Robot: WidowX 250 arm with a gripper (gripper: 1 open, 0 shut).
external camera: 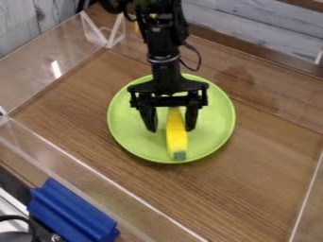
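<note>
A green plate [130, 128] sits in the middle of the wooden table, holding a long yellow object [177, 138] with a grey tip pointing toward the front. My black gripper [168, 114] is low over the plate, open, its two fingers spread around the back part of the yellow object. Whether they touch it cannot be told.
A blue rack-like object [70, 213] lies at the front left. Clear plastic walls line the left side, and a white board edges the back right. The table right of the plate is clear.
</note>
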